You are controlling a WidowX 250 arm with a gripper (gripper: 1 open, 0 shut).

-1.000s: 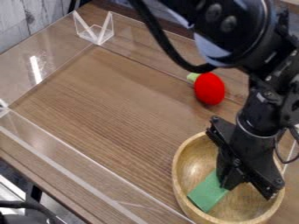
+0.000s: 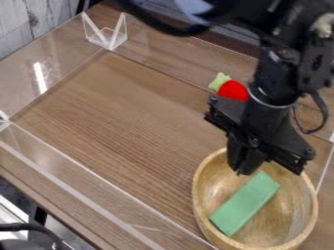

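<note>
My gripper (image 2: pixel 243 154) is shut, pointing down over the back part of a round wooden bowl (image 2: pixel 206 198), with nothing visible between its fingers. A teal-green block (image 2: pixel 244 204) lies tilted lengthwise in the bowl. A red object (image 2: pixel 231 90) with a pale green piece (image 2: pixel 221 81) lies behind the arm, partly hidden by it.
The wooden table (image 2: pixel 104 117) is clear across its middle and left. A white wire-like holder (image 2: pixel 107 29) stands at the back left. A dark cable runs along the lower left edge.
My gripper has risen from down in the bowl and moved back, showing more of the green block, which lies in the bowl.
</note>
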